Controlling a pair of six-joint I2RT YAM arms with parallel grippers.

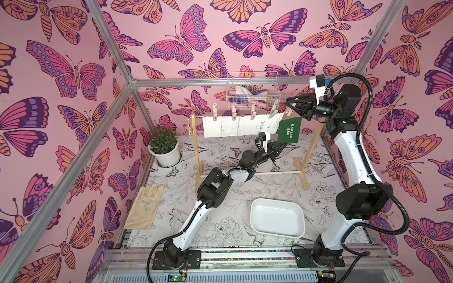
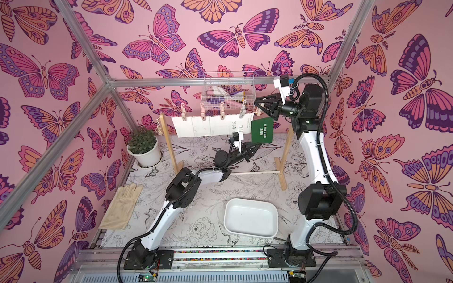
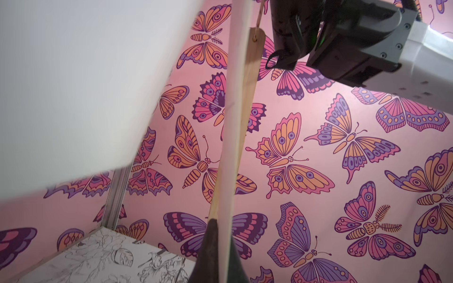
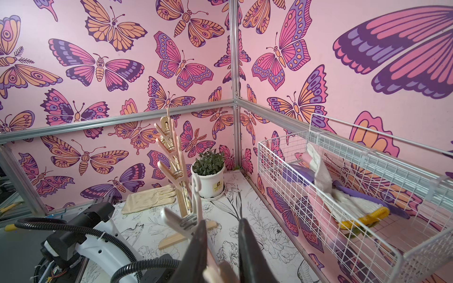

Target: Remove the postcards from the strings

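Observation:
A green postcard (image 1: 289,130) hangs slightly tilted at the right end of the line. My left gripper (image 1: 284,145) is shut on its lower edge; in the left wrist view the card (image 3: 232,141) appears edge-on, rising from between the fingers. At the string, my right gripper (image 1: 288,103) is shut on a clothespin (image 4: 218,273), whose end shows low between the fingers in the right wrist view. White postcards (image 1: 229,126) hang left of the green one under other clothespins (image 1: 253,110). Whether the green card's top touches the right-hand clothespin cannot be told.
The wooden stand (image 1: 312,148) carries the string. A wire basket (image 1: 252,99) sits behind it on the wall. An empty white tray (image 1: 277,200) lies front right, a potted plant (image 1: 163,143) and gloves (image 1: 145,206) on the left. The front middle is clear.

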